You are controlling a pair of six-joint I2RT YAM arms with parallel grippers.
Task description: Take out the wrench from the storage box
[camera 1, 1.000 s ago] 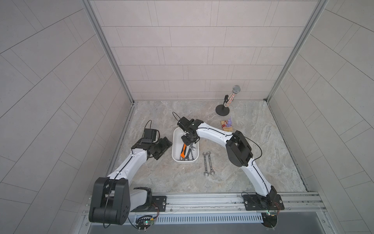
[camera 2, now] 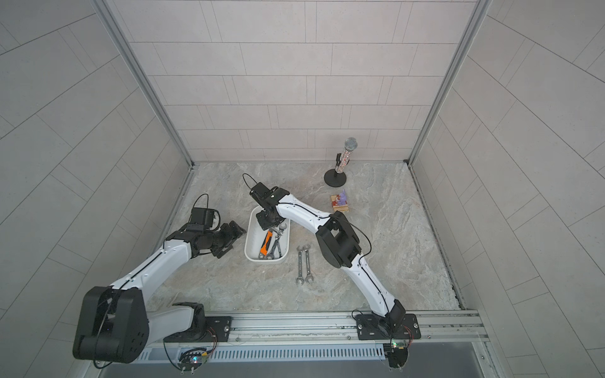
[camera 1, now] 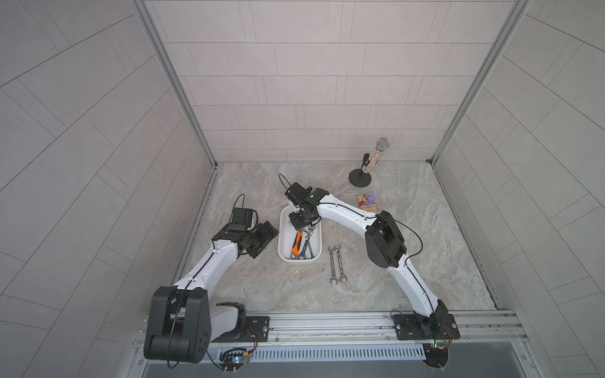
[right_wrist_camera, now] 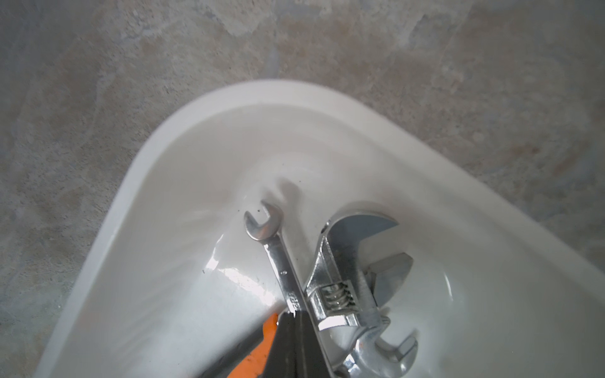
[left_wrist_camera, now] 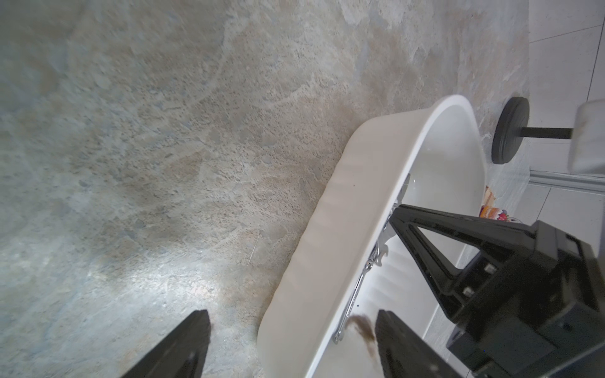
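The white storage box [camera 1: 281, 239] holds a small open-end wrench [right_wrist_camera: 280, 261], an adjustable wrench [right_wrist_camera: 340, 271], another open-end wrench [right_wrist_camera: 378, 359] and an orange-handled tool [right_wrist_camera: 255, 359]. Over the box, my right gripper is shut, and nothing shows between its fingers. Its tips overlap the small wrench's shaft in the right wrist view; whether they touch it I cannot tell. My left gripper stands open and empty just left of the box, its fingers [left_wrist_camera: 403, 343] on either side of the box's near wall in the left wrist view.
Two wrenches [camera 1: 337, 264] lie on the table right of the box. A microphone on a black stand [camera 1: 360, 178] and a small colourful box [camera 1: 366, 201] are at the back right. Bare table lies behind the left arm and at the far right.
Within the last second my right gripper moved back and slightly left over the box. The left arm and the tools look unmoved.
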